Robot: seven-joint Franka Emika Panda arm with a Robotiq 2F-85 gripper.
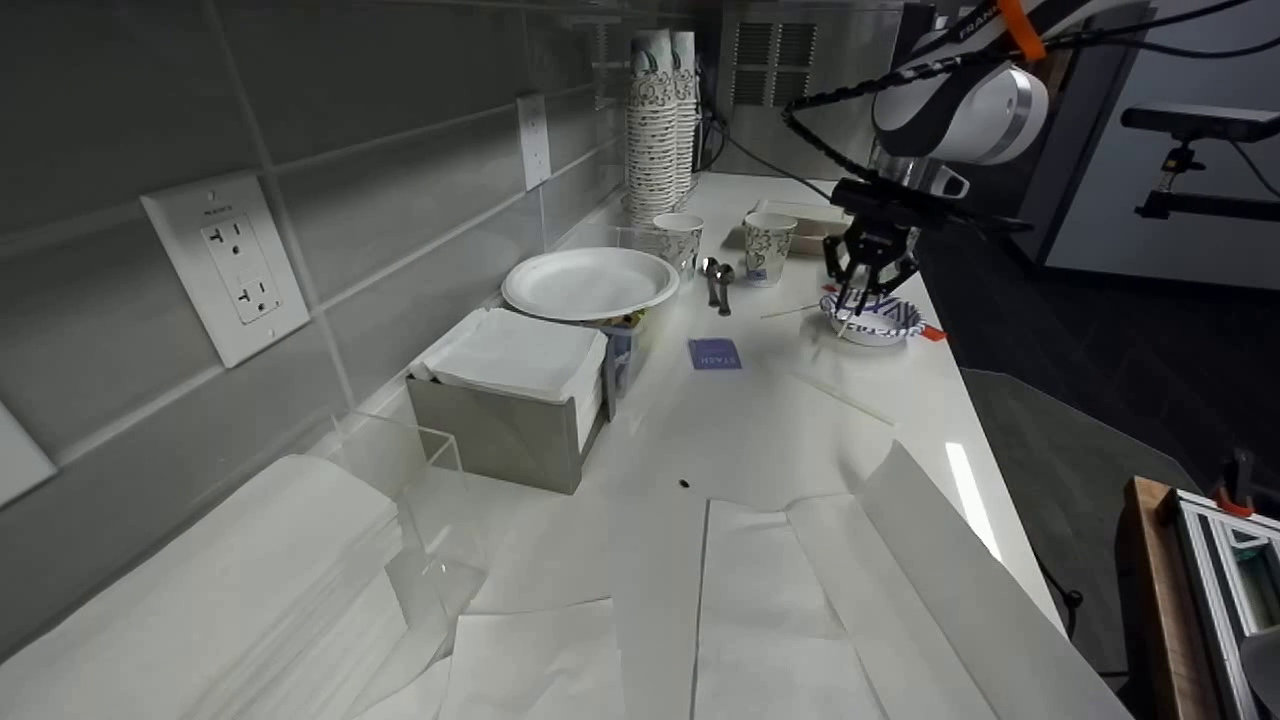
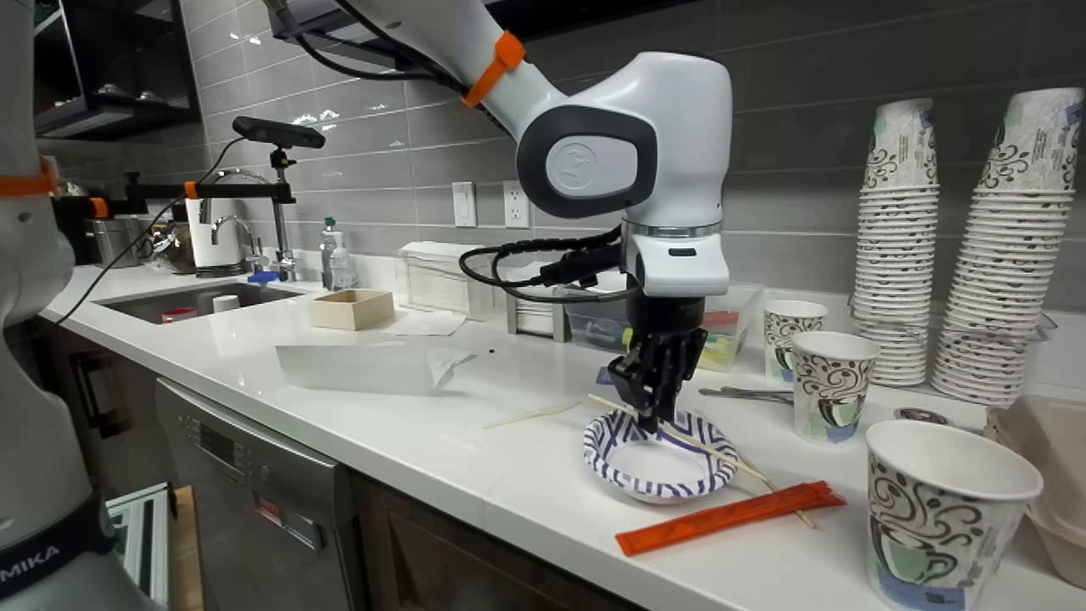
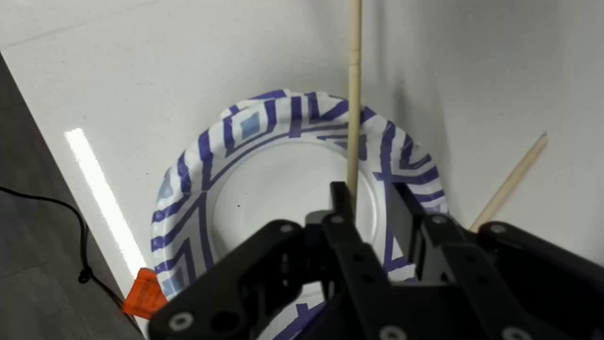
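Note:
My gripper (image 2: 652, 419) is over the patterned paper bowl (image 2: 602, 448), its fingers parted. A thin wooden chopstick (image 3: 354, 113) runs up from the gap between them in the wrist view, close along the left finger (image 3: 340, 198); whether it touches that finger cannot be told. In exterior view 2 this chopstick (image 2: 702, 444) slants across the bowl and past its rim. Another wooden stick (image 3: 512, 178) lies on the counter to the bowl's right in the wrist view.
An orange-red packet (image 2: 728, 518) lies beside the bowl, near the counter's front edge. Paper cups (image 2: 832, 387) stand close by, with tall cup stacks (image 2: 898, 244) behind. A pale disposable knife (image 1: 846, 398) and a purple sachet (image 1: 715, 354) lie on otherwise open counter.

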